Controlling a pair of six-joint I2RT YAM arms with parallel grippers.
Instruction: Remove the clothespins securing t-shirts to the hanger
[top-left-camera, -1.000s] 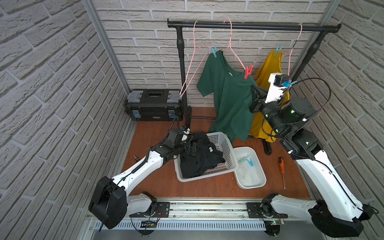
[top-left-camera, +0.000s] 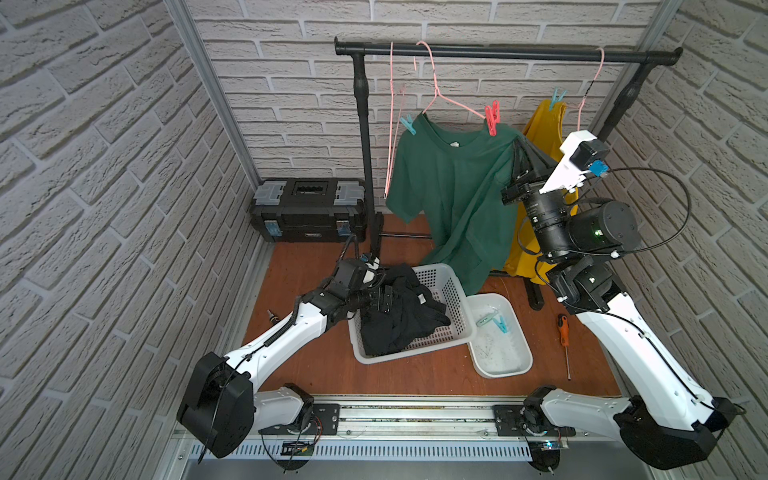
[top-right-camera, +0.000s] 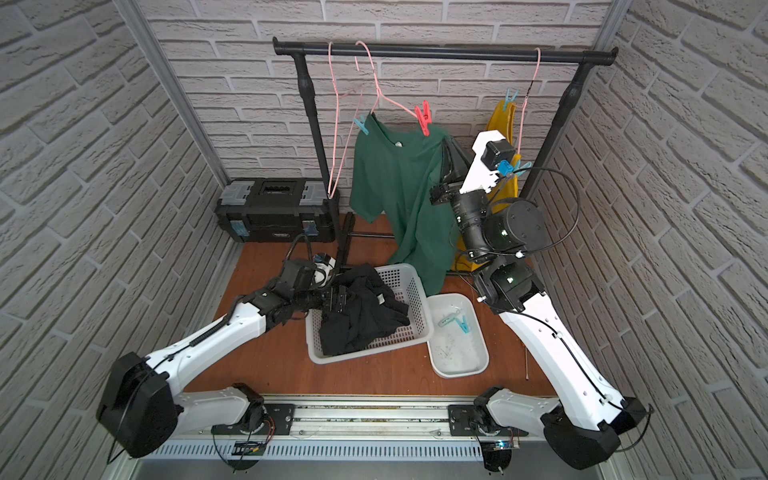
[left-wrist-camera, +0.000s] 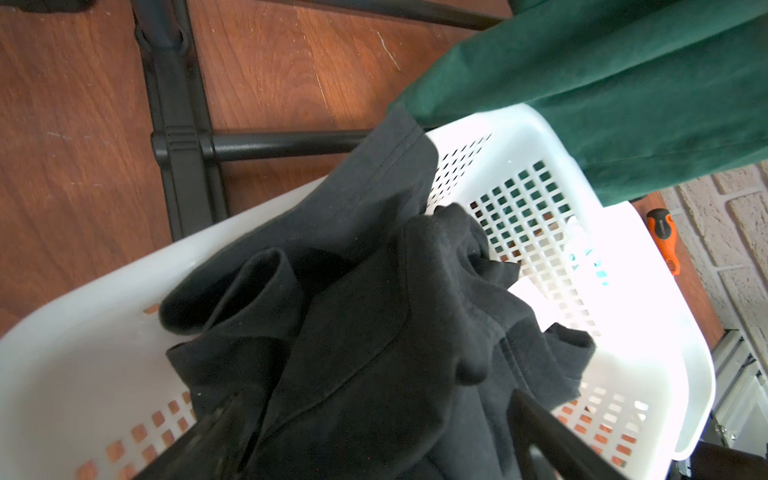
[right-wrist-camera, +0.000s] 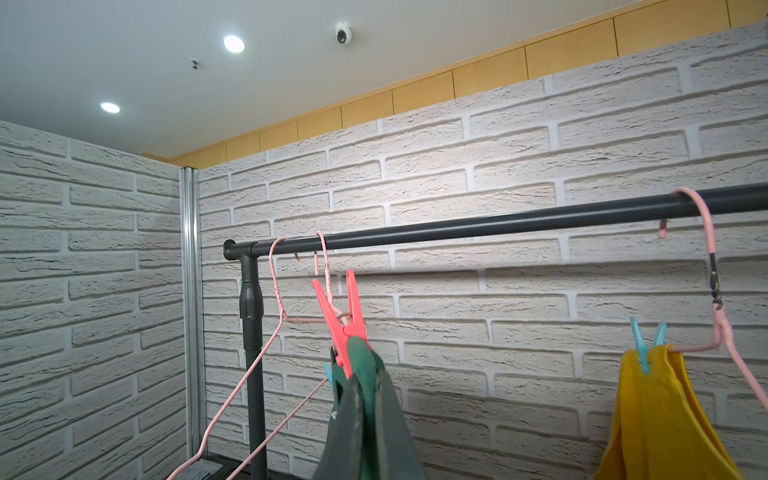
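Observation:
A green t-shirt (top-left-camera: 456, 184) hangs from a pink hanger, with a light-blue clothespin (top-left-camera: 408, 125) and a red clothespin (top-left-camera: 493, 117) at its shoulders. My right gripper is shut on the shirt's shoulder just beside the red clothespin (right-wrist-camera: 344, 324), which remains clipped. A yellow shirt (right-wrist-camera: 656, 408) with a blue clothespin (right-wrist-camera: 644, 344) hangs to the right. My left gripper is open, low over the black clothing (left-wrist-camera: 360, 336) in the white basket (left-wrist-camera: 96, 280).
A white tray (top-left-camera: 500, 352) holding light-blue clothespins is right of the basket. A toolbox (top-left-camera: 308, 224) stands at back left, an orange screwdriver (top-left-camera: 564, 336) lies at the right. A dark rack rail (top-left-camera: 512, 52) spans above.
The green shirt and its hanger have shifted left along with the red and blue clothespins. My right gripper has risen and moved. The left arm is still.

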